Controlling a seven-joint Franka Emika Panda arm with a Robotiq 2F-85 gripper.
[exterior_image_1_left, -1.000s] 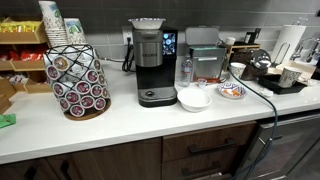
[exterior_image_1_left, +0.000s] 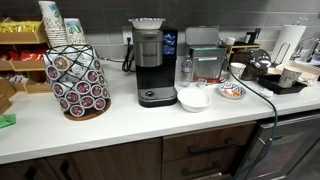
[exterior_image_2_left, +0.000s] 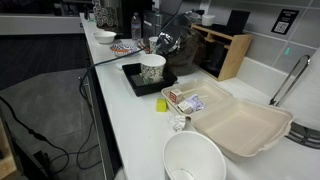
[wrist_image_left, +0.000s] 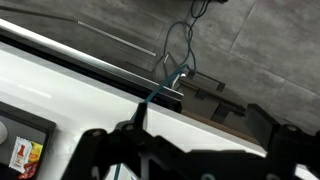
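My gripper shows as two dark fingers spread apart at the bottom of the wrist view, open with nothing between them. Below it run the white counter (wrist_image_left: 75, 100) and the counter's edge, with the grey floor beyond. A blue-green cable (wrist_image_left: 158, 88) crosses that edge close to the fingers. In exterior view 1, a white bowl (exterior_image_1_left: 194, 99) rests to the right of the black coffee maker (exterior_image_1_left: 155, 65), and a patterned plate (exterior_image_1_left: 232, 90) lies to its right. Neither exterior view shows the gripper clearly enough to tell its fingers.
A wire rack of coffee pods (exterior_image_1_left: 77, 85) stands at the left. Exterior view 2 has a white cup (exterior_image_2_left: 152, 67) by a black tray (exterior_image_2_left: 138, 82), a beige bin (exterior_image_2_left: 240, 124), a yellow item (exterior_image_2_left: 161, 105) and a large white container (exterior_image_2_left: 193, 158). The front counter strip is mostly clear.
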